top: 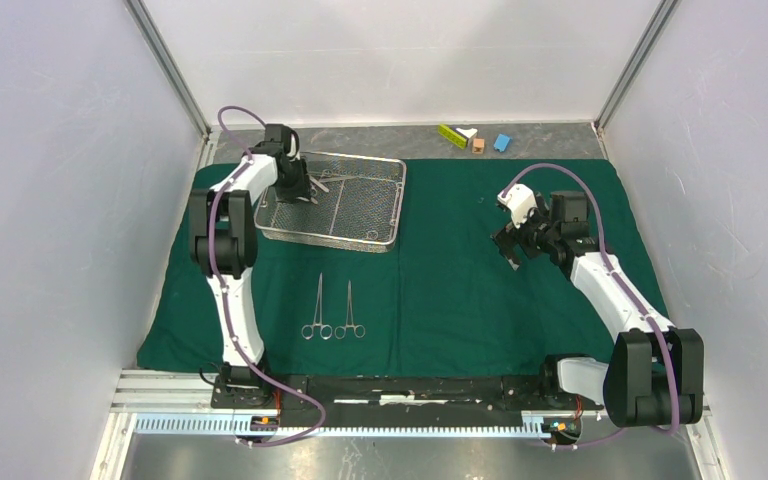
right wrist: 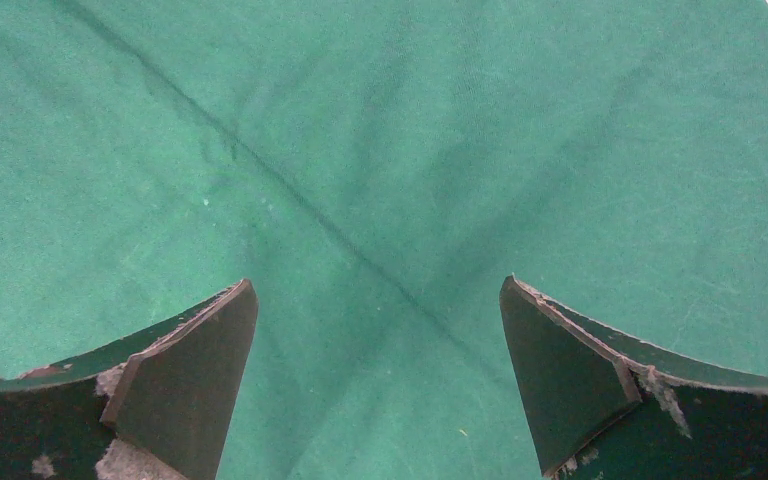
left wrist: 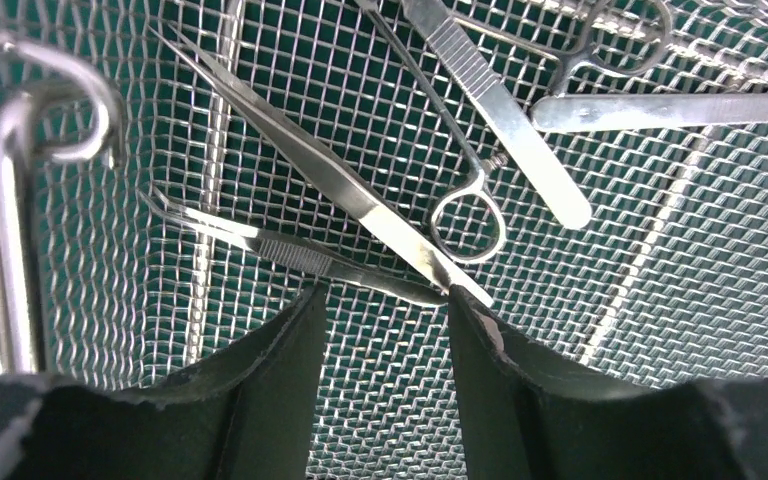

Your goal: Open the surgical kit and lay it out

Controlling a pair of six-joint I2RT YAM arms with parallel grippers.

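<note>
At the back left of the green cloth stands the wire mesh tray [top: 360, 244]. My left gripper is over its left part, open and holding nothing. Straight tweezers [left wrist: 330, 175] and curved-tip tweezers [left wrist: 295, 255] lie on the mesh, their rear ends meeting near the tips of my left fingers. Farther off in the left wrist view are ringed scissors or clamps [left wrist: 470, 205] and two flat handles [left wrist: 520, 140]. Two ringed clamps [top: 318, 310] [top: 350, 315] lie side by side on the cloth in front of the tray. My right gripper stands open above bare cloth.
The tray's metal rim and wire handle fill the left edge of the left wrist view. Small blocks, yellow-green [top: 452, 136], orange [top: 478, 146] and blue [top: 501, 142], sit behind the cloth. The middle of the cloth [top: 450, 270] is clear.
</note>
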